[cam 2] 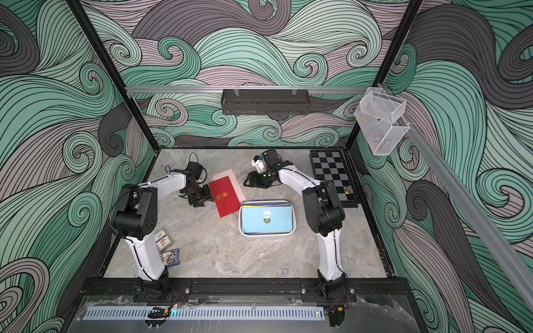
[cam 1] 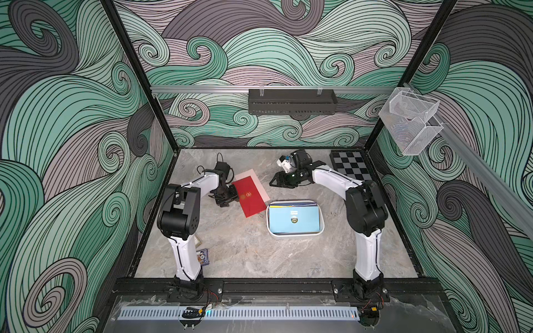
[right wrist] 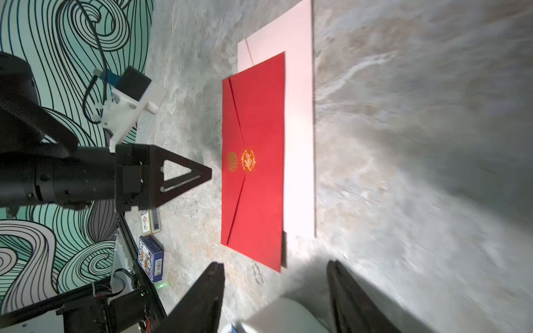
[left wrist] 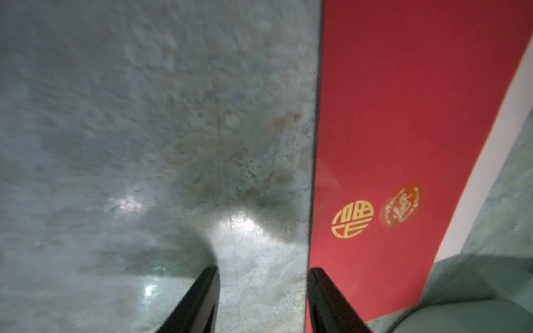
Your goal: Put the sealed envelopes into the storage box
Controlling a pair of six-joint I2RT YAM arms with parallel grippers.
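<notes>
A red envelope (cam 1: 249,196) with gold seals lies flat, partly covering a pale pink envelope (cam 1: 262,186), left of the white storage box (cam 1: 267,223). Inside the box, a light blue envelope (cam 1: 282,217) lies uppermost, with edges of others behind it. My left gripper is open beside the red envelope's left edge. In the left wrist view, its right finger overlaps that edge, but whether they touch I cannot tell. My right gripper stands open to the right of the two envelopes, its fingers apart and empty.
A chessboard (cam 2: 333,172) lies at the back right. Card boxes (cam 2: 170,257) sit near the left front. Bare table surrounds the storage box in front and on the right. Both grippers flank the envelopes closely.
</notes>
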